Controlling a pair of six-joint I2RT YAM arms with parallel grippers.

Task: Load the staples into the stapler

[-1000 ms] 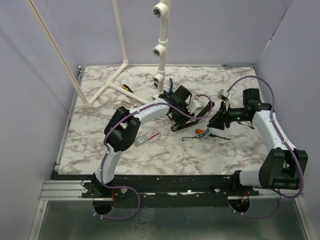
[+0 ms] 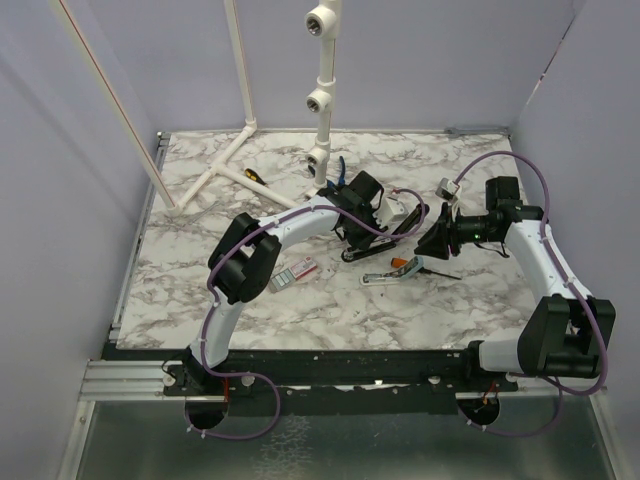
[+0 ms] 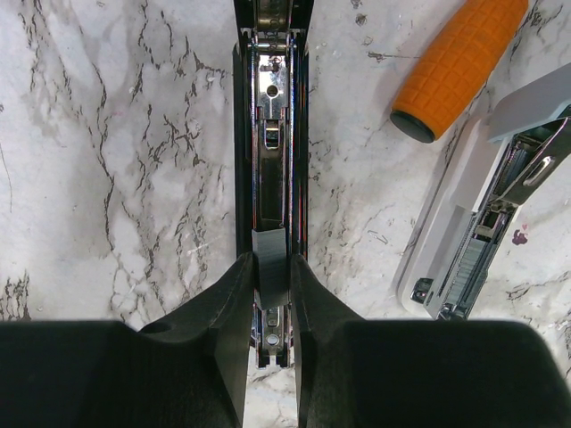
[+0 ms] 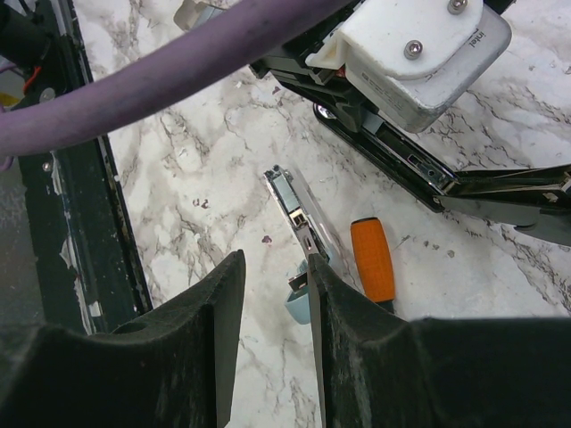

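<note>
A long black stapler [image 3: 241, 152] lies opened, its metal channel running up the middle of the left wrist view. In the front part of that channel sits a grey strip of staples [image 3: 271, 267]. My left gripper is over it, one fingertip on each side of the strip with a narrow gap; whether they pinch it cannot be told. From above, the left arm hides part of the stapler [image 2: 362, 251]. My right gripper stands apart from the stapler with its fingers spread and nothing between them, above the table near a smaller white stapler [image 4: 308, 201].
The white stapler [image 3: 446, 214] lies open in front of the black one, beside an orange-handled tool [image 3: 464, 67]. A white and red box [image 2: 293, 274] rests left of the staplers. White pipes [image 2: 235, 150] and blue-handled pliers [image 2: 341, 170] are at the back. The front table is clear.
</note>
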